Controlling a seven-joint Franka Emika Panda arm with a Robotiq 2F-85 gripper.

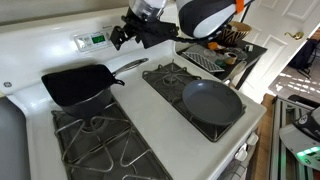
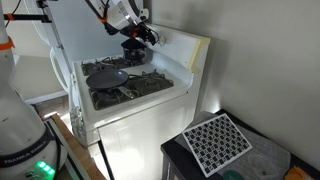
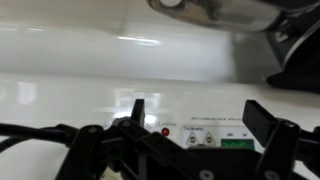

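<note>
My gripper point(image 1: 119, 36) is above the back of the white stove, near the control panel point(image 1: 92, 40) with its green display. In the wrist view the gripper stands open, its two black fingers apart and nothing between them. The panel's green display point(image 3: 238, 144) and printed labels appear low in that view, behind the fingers. A pot point(image 1: 88, 105) with a black cloth point(image 1: 78, 84) over it sits on the back left burner, its handle point(image 1: 130, 66) pointing right. On the right burners rests a dark, empty-looking pan point(image 1: 212, 101).
Bare burner grates point(image 1: 103, 150) lie in front of the pot. The white stove top point(image 1: 165, 125) between the burner areas is clear. A grey mat point(image 2: 217, 143) lies on the dark counter at right in the second exterior view.
</note>
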